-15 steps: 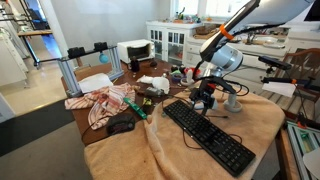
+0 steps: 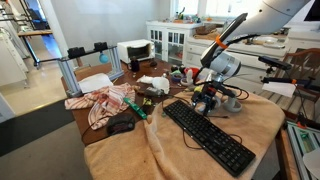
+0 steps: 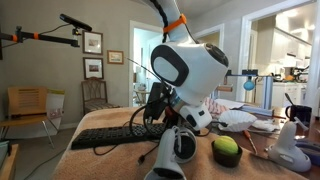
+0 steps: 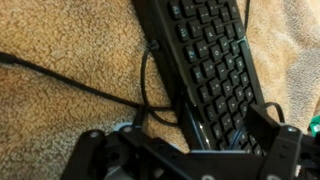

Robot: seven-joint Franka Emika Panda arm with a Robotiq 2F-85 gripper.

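A black keyboard (image 2: 209, 138) lies on a tan towel (image 2: 130, 155); it also appears in the second exterior view as a dark keyboard (image 3: 105, 136). In the wrist view the keyboard (image 4: 212, 62) runs diagonally, and a thin black cable (image 4: 75, 86) crosses the towel and loops beside its edge. My gripper is open, its fingers spread either side of the keyboard's lower end in that view. Nothing is clearly held between them. From the first exterior view, the gripper (image 2: 204, 101) hangs by the keyboard's far end; exact height or contact cannot be told.
White cylindrical objects (image 3: 172, 150) and a dark cup with a green ball (image 3: 226, 146) stand close to the arm. A black mouse-like object (image 2: 121, 124), a green item (image 2: 135, 108) and a striped cloth (image 2: 100, 100) lie left. The near towel is clear.
My arm has shifted slightly near the keyboard's far end over the last second. The keyboard and the objects to the left look unmoved.
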